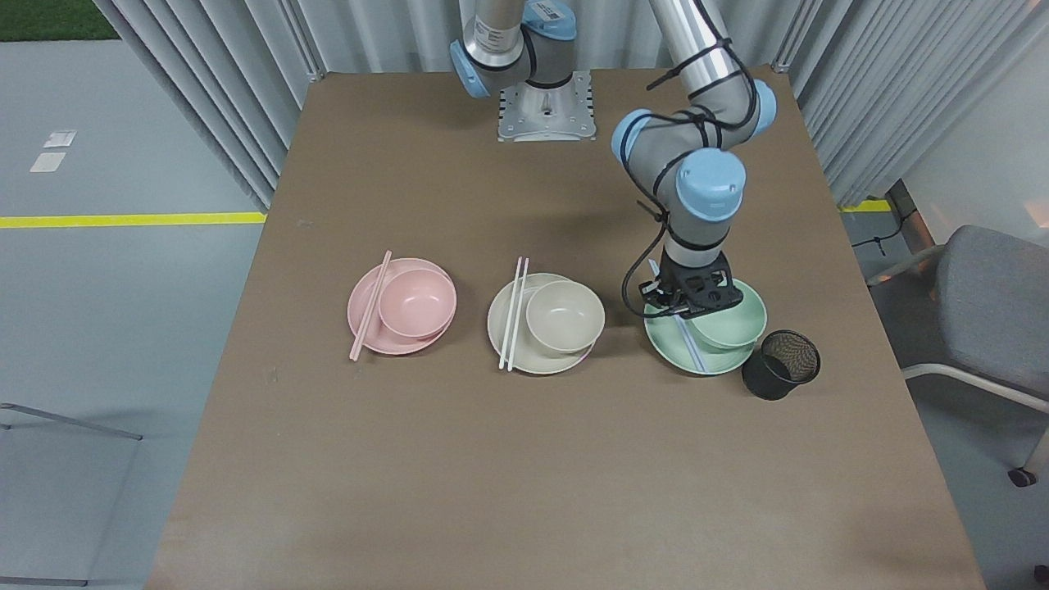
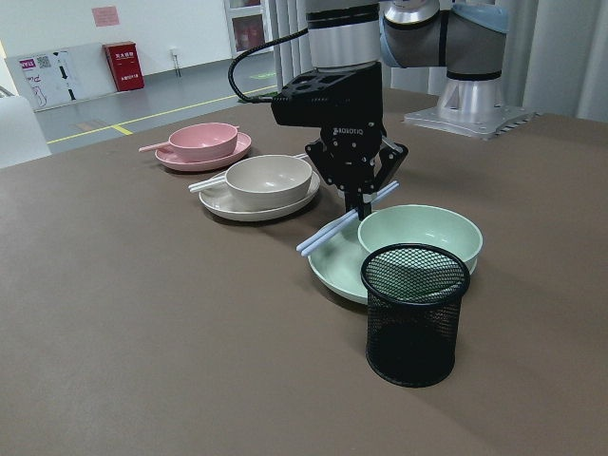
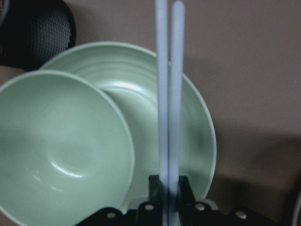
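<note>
My gripper (image 2: 359, 204) is shut on a pair of pale blue chopsticks (image 3: 162, 94), held over the green plate (image 3: 131, 70) on the side away from the green bowl (image 3: 61, 146). In the front view the chopsticks (image 1: 693, 346) slant down-right from beneath the wrist. A black mesh cup (image 1: 781, 364) stands beside the green plate, to its lower right.
A white plate with bowl (image 1: 565, 315) and white chopsticks sits to the left, and a pink plate with bowl (image 1: 415, 300) and pink chopsticks farther left. The front of the table (image 1: 560, 472) is clear. My arm's base stands at the back.
</note>
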